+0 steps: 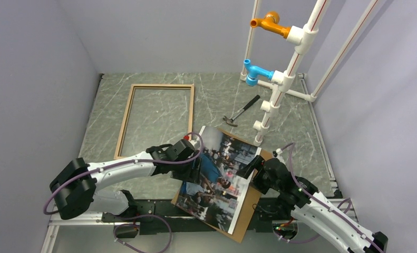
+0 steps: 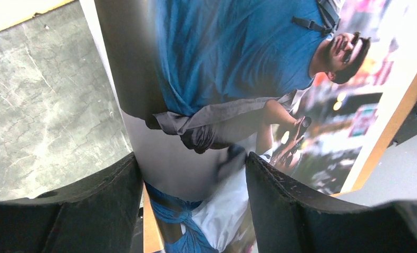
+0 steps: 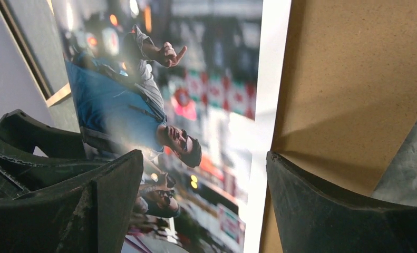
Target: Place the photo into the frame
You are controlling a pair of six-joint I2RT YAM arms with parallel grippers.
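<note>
The photo [image 1: 219, 184], a street scene with a white border, lies on a brown backing board [image 1: 245, 221] over the front table edge. My left gripper is at the photo's left side, its fingers part open on or just over the print; whether it grips anything is unclear. My right gripper is open at the photo's right edge, one finger by the white border beside exposed board. The empty wooden frame [image 1: 192, 110] lies on the left of the table.
A hammer [image 1: 240, 111] lies right of the frame. White pipes [image 1: 285, 84] with an orange tap [image 1: 272, 26] and a blue tap [image 1: 254, 71] stand at the right. The far left tabletop has the empty wooden frame on it.
</note>
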